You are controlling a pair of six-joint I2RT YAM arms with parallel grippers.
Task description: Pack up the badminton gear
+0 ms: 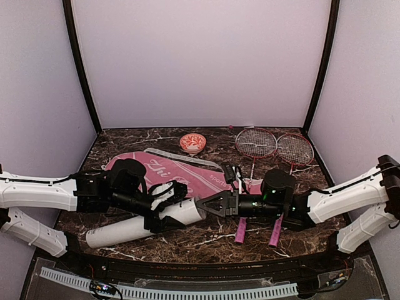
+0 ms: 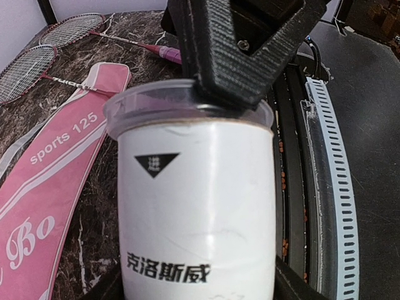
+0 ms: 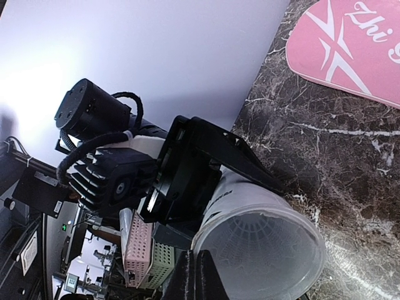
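Observation:
A long white tube lies slanted across the front of the table, its right end raised. My left gripper is shut around it near that end; black lettering shows on the tube in the left wrist view. A translucent cap rings its end. My right gripper is shut at the edge of the tube's round end, one finger against the cap's rim. Nothing clearly shows between its fingers. Behind lies a pink racket bag. Two rackets, one nearer the middle, the other beside it, lie right.
An orange patterned bowl stands at the back middle. The pink racket handles lie below the right arm. A perforated white strip runs beyond the table's front edge. Bare table shows at the front middle.

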